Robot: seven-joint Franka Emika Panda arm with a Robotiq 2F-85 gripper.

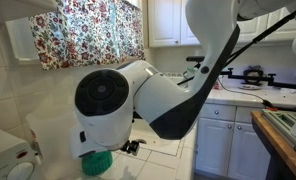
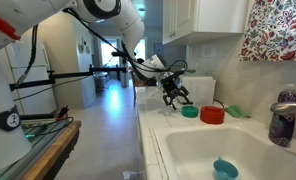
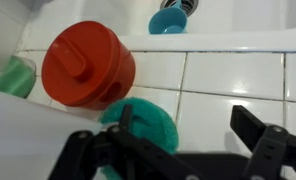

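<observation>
A round green item [image 3: 153, 122], like a shallow bowl or lid, lies on the white tiled counter. My gripper stands open over the counter in the wrist view, with bare tile between its fingers. Its left finger overlaps part of the green item, which the white housing also partly covers. Right beside that sits a red lidded pot [image 3: 88, 65]. In exterior view 2 the gripper [image 2: 176, 99] is just behind and left of the green item [image 2: 190, 111], with the red pot [image 2: 211, 115] to the right. Exterior view 1 shows the green item [image 1: 97, 163] below my arm.
A blue cup-like thing [image 3: 168, 20] lies in the white sink [image 2: 223, 145], near the drain. A dark bottle [image 2: 282, 125] and the faucet [image 2: 290, 107] stand at the sink's back. Another green object [image 3: 16, 76] is beyond the red pot. Tile to the gripper's right is clear.
</observation>
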